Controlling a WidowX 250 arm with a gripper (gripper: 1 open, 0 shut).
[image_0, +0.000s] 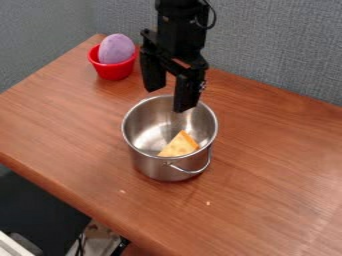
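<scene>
A steel pot (150, 159) with wire handles stands on the wooden table, a yellow wedge, like cheese (179, 146), lying inside it. My black gripper (168, 92) hangs above the pot's back rim, open, its two fingers apart with nothing seen between them.
A red cup (112, 70) holding a purple egg-shaped thing (116, 47) stands at the back left, near the grey wall. The right and front-left parts of the table (267, 170) are clear. The table's edge drops away at the lower left.
</scene>
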